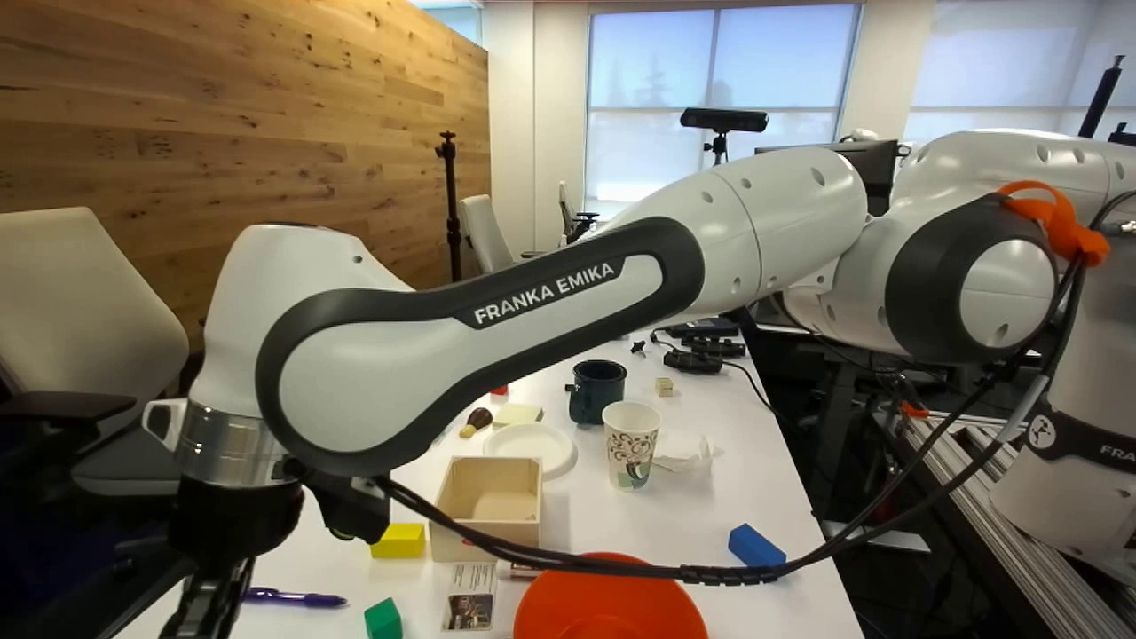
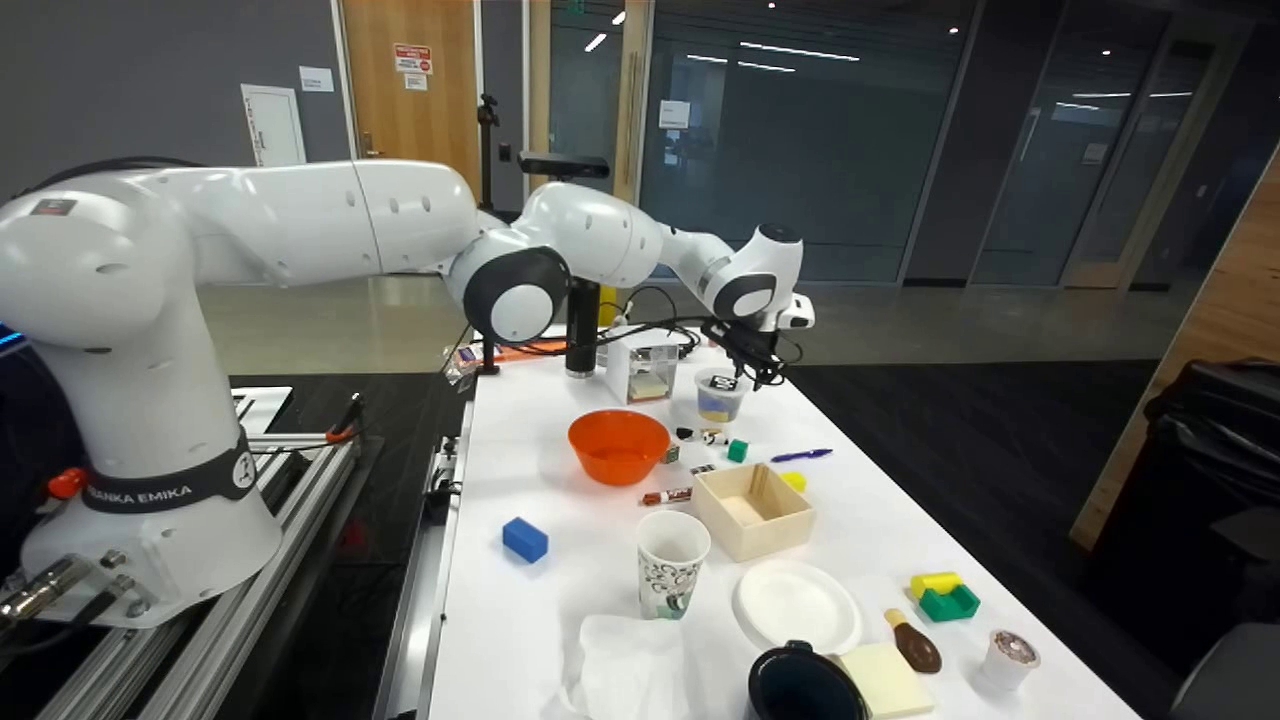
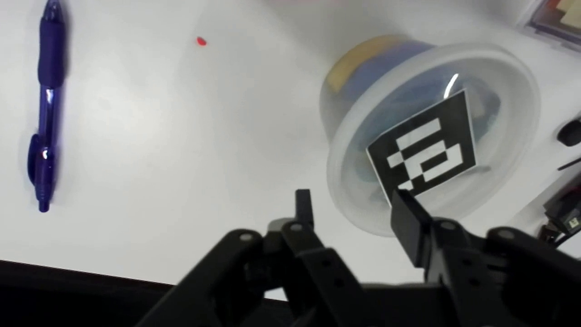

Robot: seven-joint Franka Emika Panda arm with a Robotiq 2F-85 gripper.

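Observation:
My gripper is partly open in the wrist view, with a clear gap between its two dark fingers. Just beyond the fingertips stands a translucent round tub [image 3: 347, 111] with a black-and-white marker [image 3: 430, 147] on its top. The tub's near rim overlaps the gap; whether a finger touches it I cannot tell. In exterior view 2 the tub [image 2: 719, 406] is at the table's far end, with the gripper [image 2: 758, 370] over or beside its right side. Exterior view 1 shows the gripper [image 1: 202, 618] cut off by the lower edge, and the tub is out of view.
A purple pen [image 3: 48, 103] lies nearer than the tub and to its right, on clear table. A clear box [image 2: 644, 366] stands close behind the tub. Nearer are an orange bowl [image 2: 618, 446], a green cube [image 2: 737, 450] and a wooden box [image 2: 753, 514].

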